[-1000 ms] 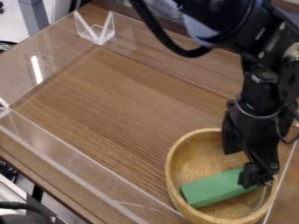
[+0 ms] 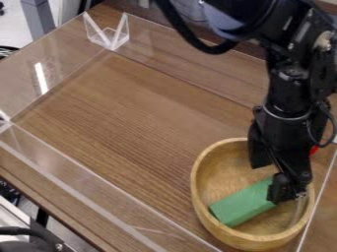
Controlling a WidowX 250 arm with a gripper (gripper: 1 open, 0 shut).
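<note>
My gripper [image 2: 279, 172] is low over a round wooden bowl [image 2: 207, 172] at the lower right, its fingers reaching down inside the bowl's right half. A green block [image 2: 241, 202] lies in the bowl, just left of and below the fingertips, its right end partly behind them. The fingers stand open; whether the fingertips touch the block I cannot tell. A red object [image 2: 314, 150] shows only slightly behind the arm at the right.
The wooden table [image 2: 112, 128] is clear left of the bowl. A clear plastic holder [image 2: 108, 31] stands at the upper left. A dark cable lies along the lower left edge.
The gripper has shifted a little within the bowl, and the red object is now mostly hidden behind it. The green block's visible angle differs slightly, tilted more steeply.
</note>
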